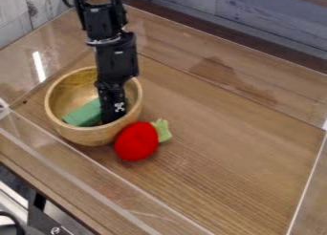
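My black gripper (113, 105) reaches down into a tan bowl (61, 103) at the left of the table; its dark tip stands out against the green object and the bowl. A green object (82, 113) lies in the bowl beside the gripper, partly hidden. A red round object (136, 141), like a tomato or pepper, with a pale green top (161, 128), lies just outside the bowl at its lower right.
The wooden table (236, 143) is clear across the right and back. Its edge with a pale strip runs along the lower left, and a grey-blue wall stands at the back right.
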